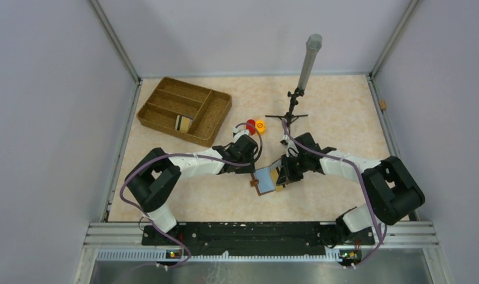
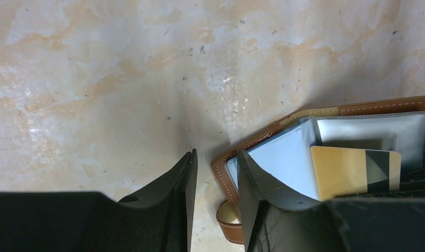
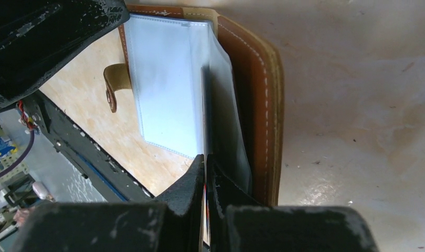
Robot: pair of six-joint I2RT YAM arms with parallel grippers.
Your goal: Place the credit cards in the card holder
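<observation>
The card holder (image 1: 265, 179) lies open on the table, brown leather outside with pale blue-white sleeves inside. My right gripper is shut on a thin card (image 3: 206, 105), seen edge-on against the open sleeve. From the left wrist view it is a gold card (image 2: 339, 168) with a dark stripe, lying over the sleeves; how far it sits inside a pocket, I cannot tell. My left gripper is part open at the holder's left corner, one finger over the leather edge and the other over bare table. The holder's leather corner and strap show between these two fingers.
A brown divided tray (image 1: 213, 118) at the back left holds a gold card (image 1: 183, 123). Red (image 1: 251, 126) and yellow (image 1: 260, 126) round objects sit behind the left gripper. A stand (image 1: 291, 112) rises behind the holder. The front left table is clear.
</observation>
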